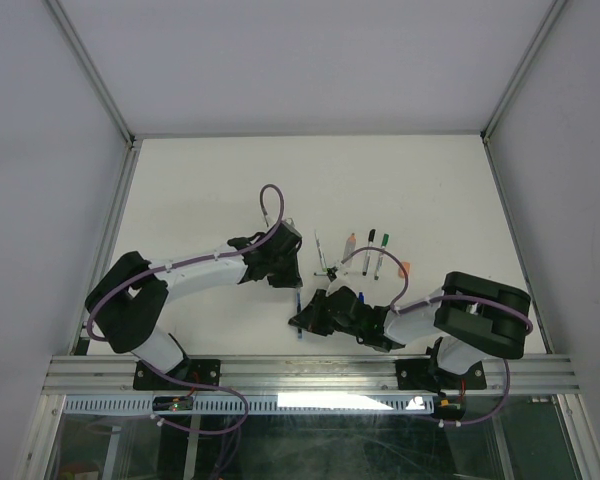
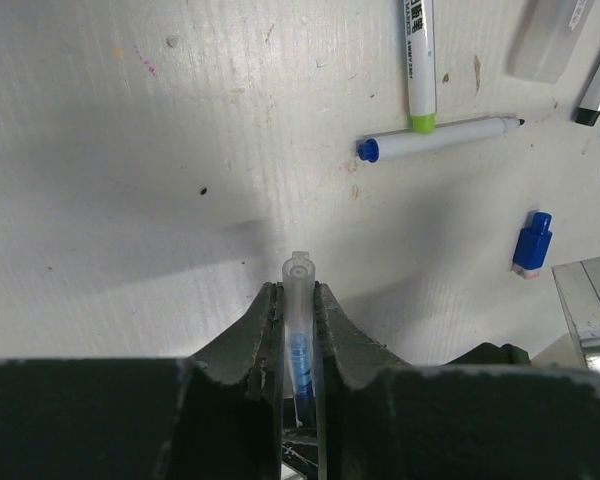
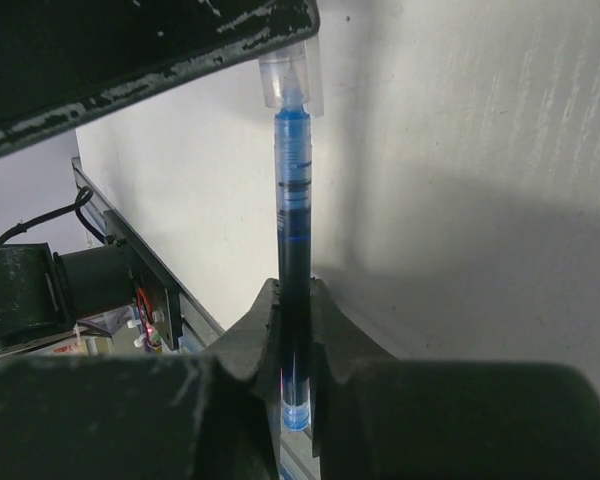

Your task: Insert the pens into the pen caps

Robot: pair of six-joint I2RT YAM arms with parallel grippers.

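A clear pen cap [image 2: 299,280] is between the fingers of my left gripper; whether they press on it I cannot tell. My right gripper is shut on a blue pen [image 3: 294,240], held upright in its view. The pen's tip end lines up with the clear cap [image 3: 285,75], reaching into or against its mouth; how deep I cannot tell. Both grippers meet at the front middle of the table in the top view.
A white marker [image 2: 430,138], a green-capped marker [image 2: 420,65], a blue cap [image 2: 533,240], a clear piece [image 2: 546,40] and several other markers lie behind and to the right. The left part of the table [image 1: 190,180] is clear.
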